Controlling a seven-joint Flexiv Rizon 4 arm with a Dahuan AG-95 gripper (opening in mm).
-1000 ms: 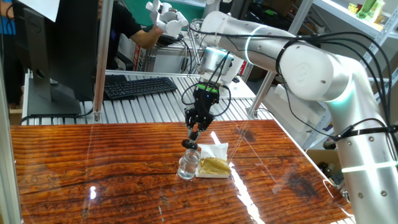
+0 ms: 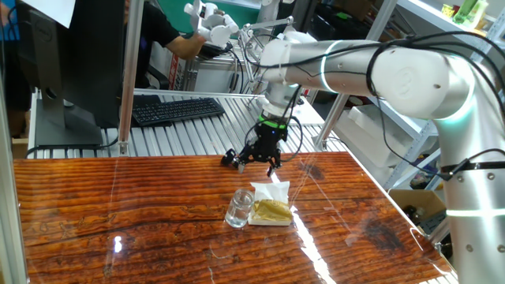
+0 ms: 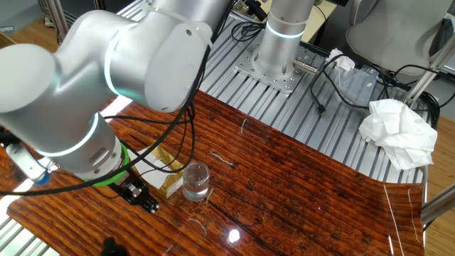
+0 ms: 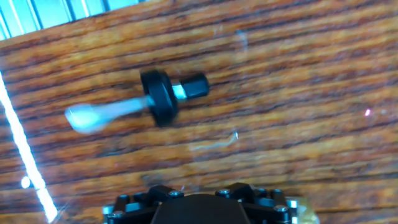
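In the wrist view a black round stopper (image 4: 160,98) with a black knob and a pale, glossy tip shows apart from my fingers, blurred, against the wooden table. From exterior view 1 the stopper (image 2: 229,158) is left of my gripper (image 2: 256,167), whose fingers stand spread with nothing seen between them. Whether the stopper rests fully on the wood I cannot tell. A clear glass jar (image 2: 239,208) stands upright on the table, in front of the gripper. In exterior view 2 the jar (image 3: 196,181) is right of the gripper (image 3: 146,202).
Touching or close beside the jar is a white and gold tissue packet (image 2: 271,209). The wooden table (image 2: 118,221) is bare to the left and front. A keyboard (image 2: 177,110) and monitor (image 2: 55,71) stand behind it. Crumpled white material (image 3: 398,134) lies on the slatted bench.
A second ago the gripper had the stopper between its fingers above the jar. The gripper has moved back and right; its fingers are now apart and the stopper is left of it.
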